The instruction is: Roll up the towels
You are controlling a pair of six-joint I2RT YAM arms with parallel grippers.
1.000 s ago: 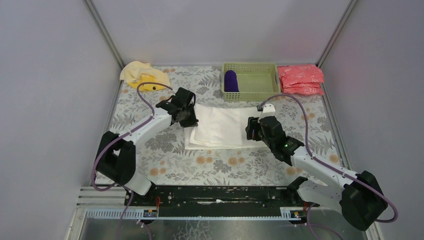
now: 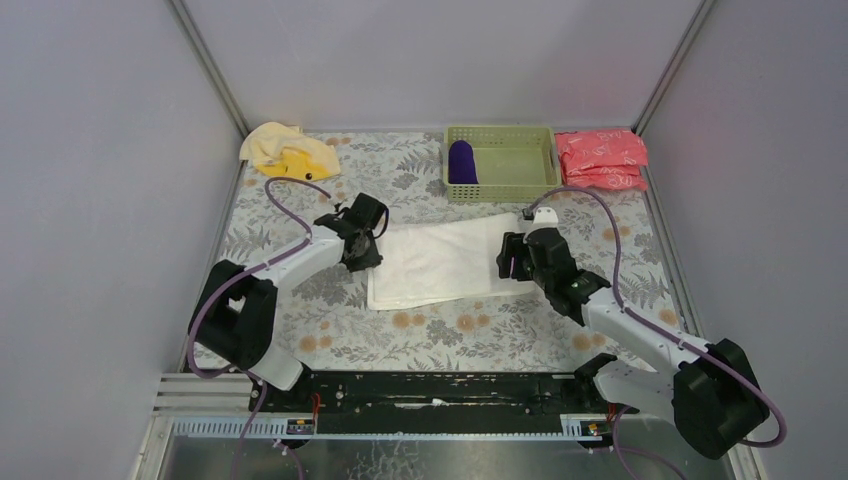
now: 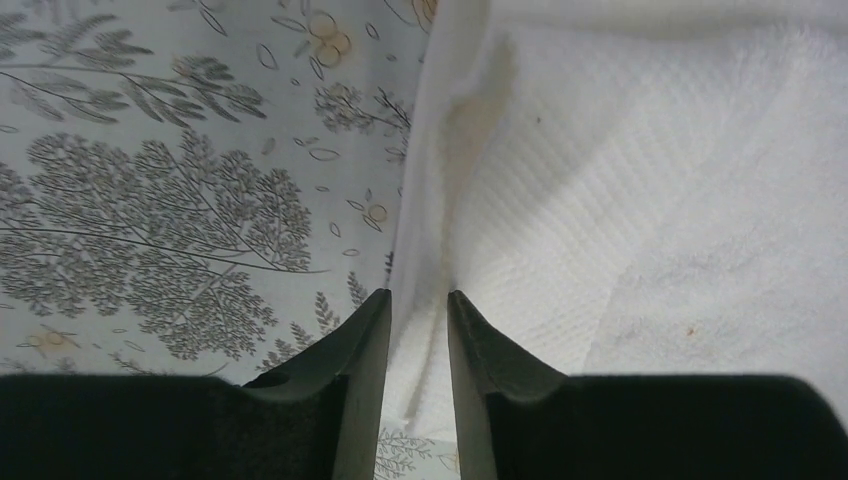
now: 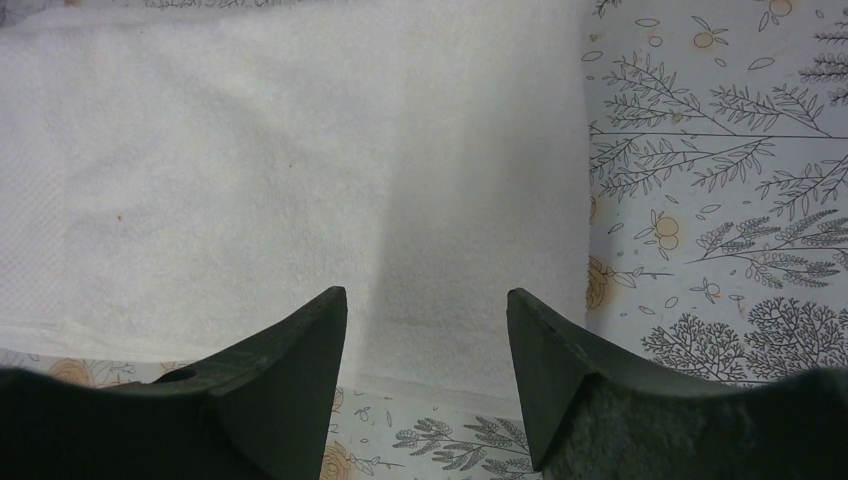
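A white towel (image 2: 445,262) lies folded flat across the middle of the table. Its left edge shows in the left wrist view, with the upper layer of the towel (image 3: 590,200) ending slightly inside the lower one. My left gripper hangs over that edge, its fingers parted a little; no cloth shows gripped between them. Over the right part of the towel (image 4: 450,200) my right gripper stands open, its fingers wide apart with nothing held. The near edge of the towel runs below its fingertips.
A green basket (image 2: 515,193) holding a rolled purple towel (image 2: 461,163) stands at the back. Yellow cloth (image 2: 290,152) lies at the back left, and folded red towels (image 2: 602,158) at the back right. The patterned table (image 2: 450,345) is clear in front.
My left gripper has shifted left and slightly toward the front. The towel's upper layer now reaches nearer its left edge, and the front edge has spread forward. My right gripper has moved very little.
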